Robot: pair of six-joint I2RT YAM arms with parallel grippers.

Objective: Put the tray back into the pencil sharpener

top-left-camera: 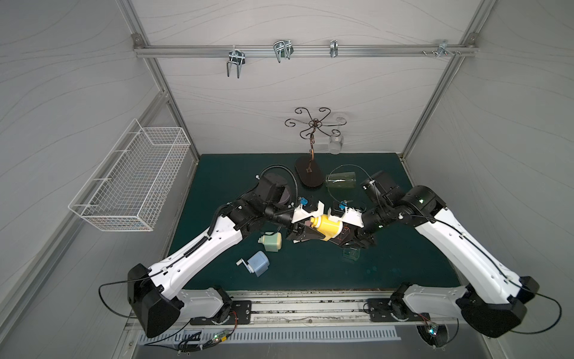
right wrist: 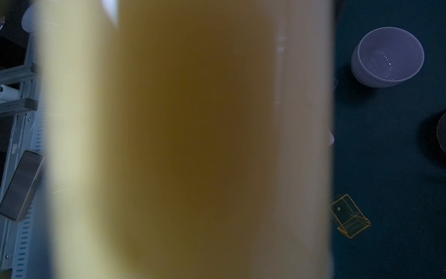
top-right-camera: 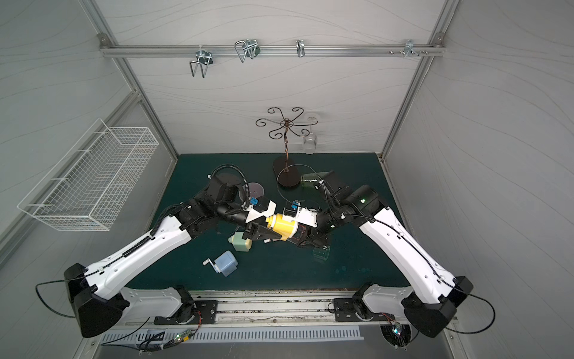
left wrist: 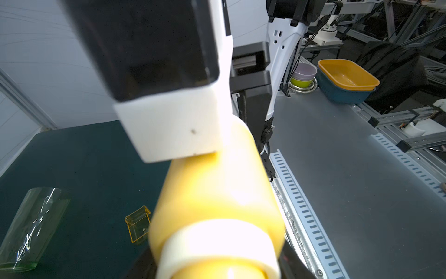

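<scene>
A yellow sharpener body (top-left-camera: 326, 226), rounded with a pale band, is held in the air above the middle of the table. My left gripper (top-left-camera: 318, 223) is shut on its left part, and my right gripper (top-right-camera: 300, 224) is shut on its right part. The body looks tilted. It fills most of the right wrist view, which hides the right fingers there. In the left wrist view the yellow body (left wrist: 218, 195) runs down to a pale ring. A small clear tray with orange-looking edges (right wrist: 350, 217) lies on the table, apart from both grippers; the tray (left wrist: 138, 225) is also visible from the left wrist.
A green sharpener-like thing (top-left-camera: 271, 241) and a blue one with a crank (top-left-camera: 257, 263) stand between the arms, in front of my left gripper. Behind are a clear glass (top-left-camera: 340, 180) lying down, a lilac cup (right wrist: 388, 56) and a dark metal stand (top-left-camera: 309, 173). The front right table is clear.
</scene>
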